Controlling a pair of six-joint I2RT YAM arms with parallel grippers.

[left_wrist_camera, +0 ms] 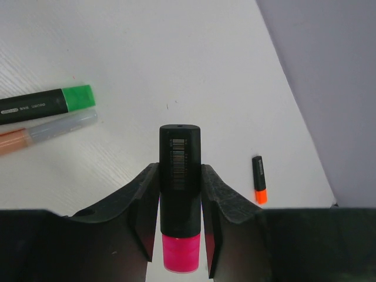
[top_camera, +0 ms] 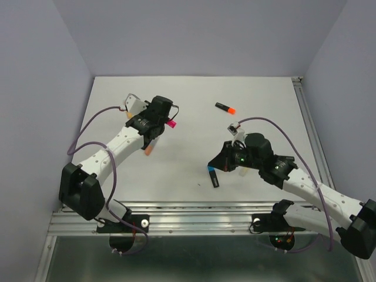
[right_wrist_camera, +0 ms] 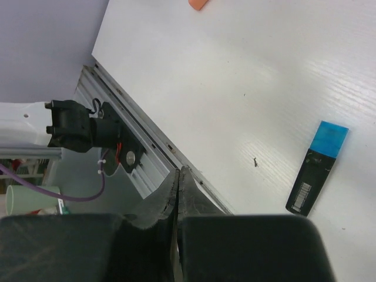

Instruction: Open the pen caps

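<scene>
A black marker (left_wrist_camera: 180,194) with a pink cap (left_wrist_camera: 181,254) at its end is held in my left gripper; in the top view the pink end (top_camera: 171,124) sticks out to the right of that gripper. The cap sits on the marker. My right gripper is shut, its fingertips together and nothing between them. A black marker with a blue cap (right_wrist_camera: 330,138) lies just below the right gripper in the top view. Farther back lies a black marker with an orange cap (top_camera: 231,111). A green-capped black marker (left_wrist_camera: 35,106) shows in the left wrist view.
Alongside the green-capped marker lies a translucent orange pen (left_wrist_camera: 47,132). Another pale pen (top_camera: 243,171) is partly hidden by the right arm. Metal rails (top_camera: 194,210) run along the table's front edge. The table's middle, between the arms, is clear.
</scene>
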